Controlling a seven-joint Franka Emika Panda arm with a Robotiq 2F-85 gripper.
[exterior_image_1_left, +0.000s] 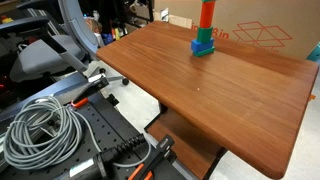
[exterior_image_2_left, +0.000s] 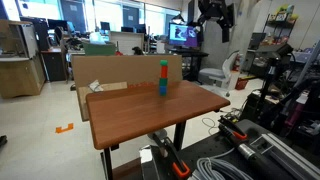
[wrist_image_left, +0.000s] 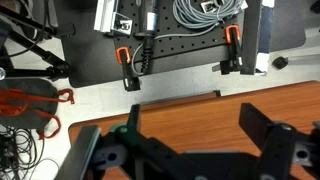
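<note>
A tall, narrow stack of coloured blocks (exterior_image_2_left: 163, 78) stands upright on the brown wooden table (exterior_image_2_left: 140, 120). From the first exterior view, the stack (exterior_image_1_left: 203, 45) shows blue at its foot, then green, then red, with a green part near the top edge of the frame. My gripper is open in the wrist view, its fingers far apart and nothing between them. Beneath it lie the table's edge and the grey floor; the block stack is out of that view. In the second exterior view the arm (exterior_image_2_left: 213, 12) is raised high at the upper right, well clear of the table.
Most of the tabletop (exterior_image_1_left: 225, 105) is bare. A cardboard panel (exterior_image_2_left: 110, 72) stands behind it. Beside the table, a dark metal base carries a coil of grey cable (exterior_image_1_left: 45, 137) and orange-marked handles. Red cable (wrist_image_left: 30, 105) lies on the floor at left in the wrist view.
</note>
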